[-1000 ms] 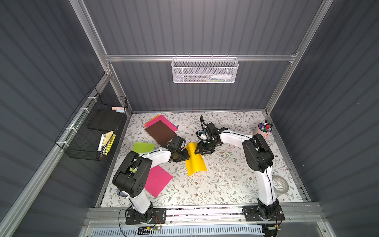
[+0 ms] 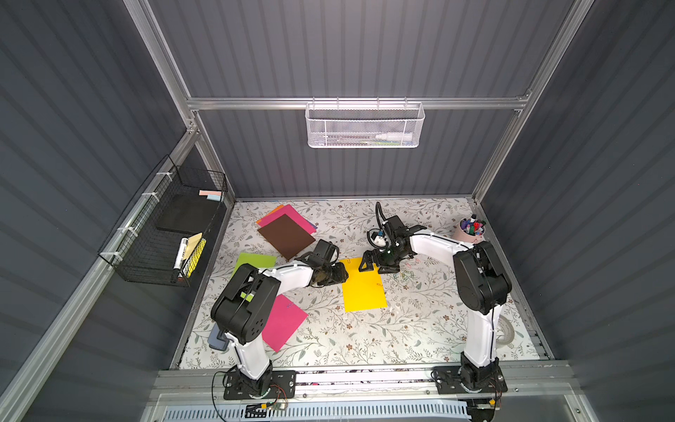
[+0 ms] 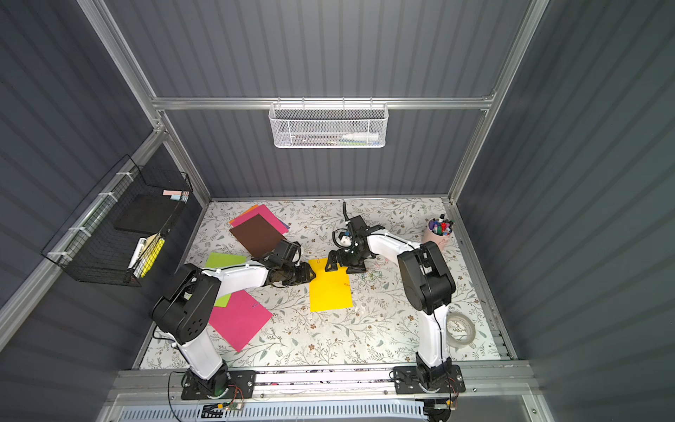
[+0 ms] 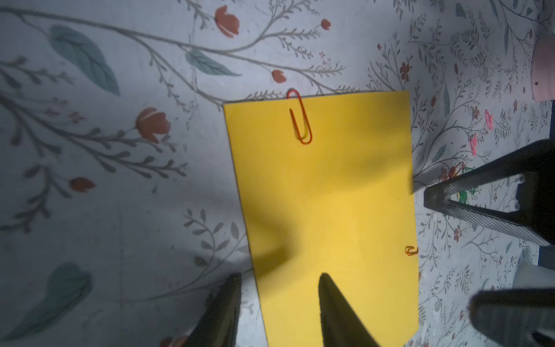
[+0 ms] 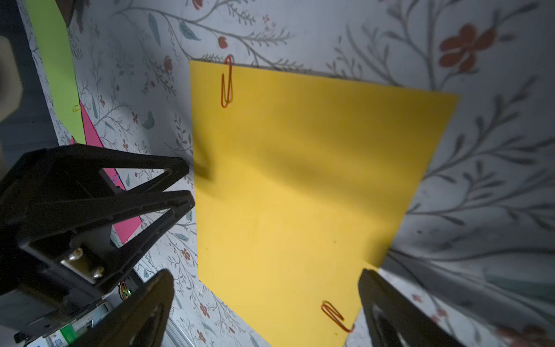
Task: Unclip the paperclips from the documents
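Observation:
A yellow sheet [image 2: 363,292] lies flat at mid-table. A red paperclip [image 4: 300,124] is clipped on its top edge, a second red clip [image 5: 337,317] on its right edge. My left gripper is over the sheet's left edge, fingers apart with nothing seen between them. My right gripper hangs over the sheet's upper right, open and empty.
Pink [image 3: 239,320], green [image 3: 223,260] and brown [image 3: 256,233] sheets lie to the left. A pen cup [image 2: 469,235] and tape roll [image 3: 460,330] are at the right. Loose clips [image 4: 488,119] lie right of the yellow sheet.
The yellow sheet was bent and further left; it now lies flat. Both arms have shifted rightward.

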